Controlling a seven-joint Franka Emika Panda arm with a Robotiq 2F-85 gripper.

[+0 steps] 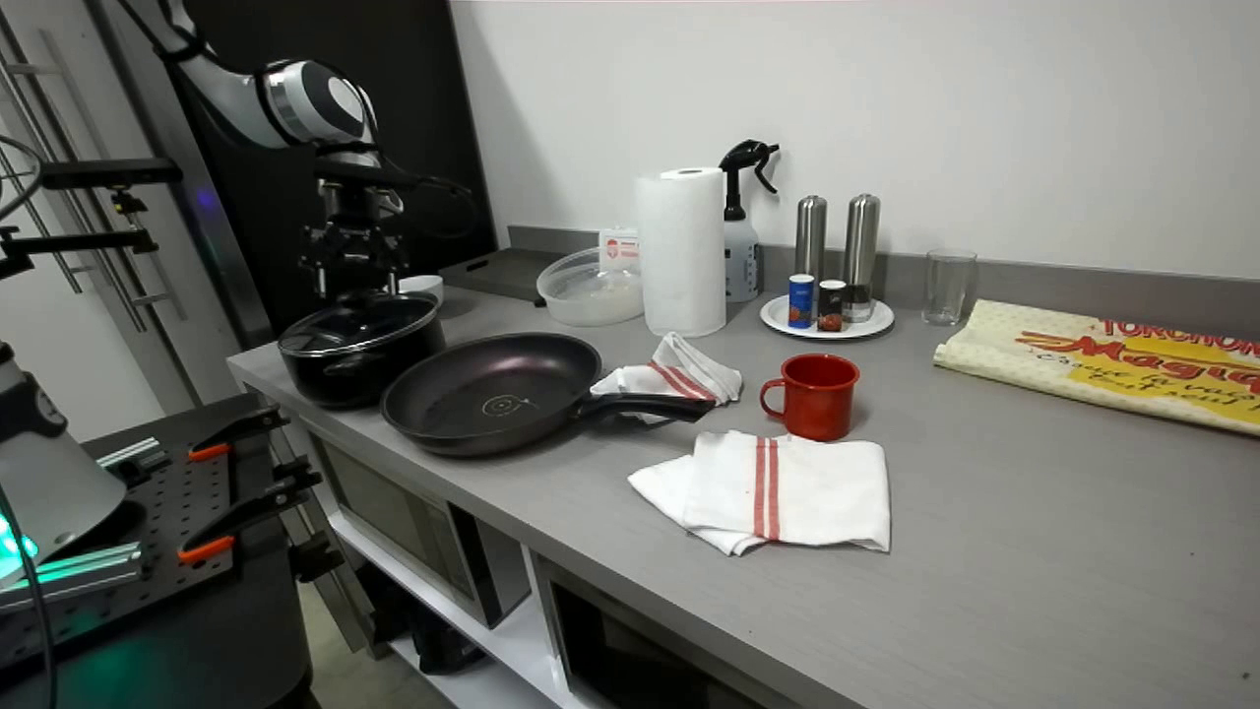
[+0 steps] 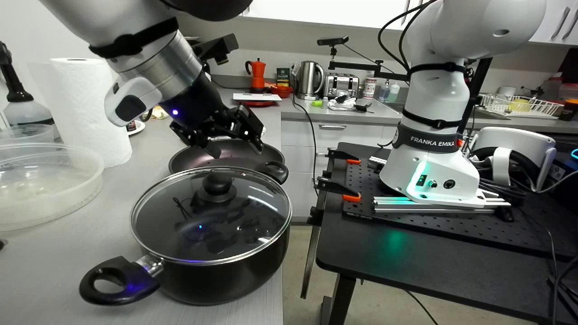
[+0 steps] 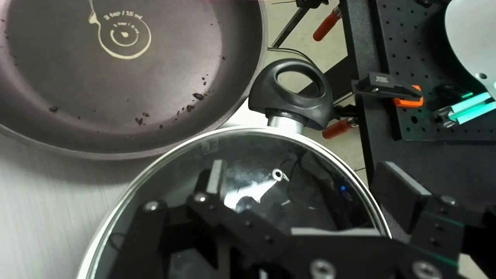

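My gripper hangs over the black pot, its fingers spread wide and empty. A glass lid with a steel rim covers the pot, and a black knob stands at its middle. In the wrist view the lid spans the space below my gripper; the knob cannot be made out there. In exterior view 2 my gripper appears above the lid's far side. Whether the fingers touch the lid cannot be told.
A frying pan sits close beside the pot. Around it are folded towels, a red mug, a paper roll and a plastic bowl. The counter's front edge lies near the pot. Free counter extends at the right.
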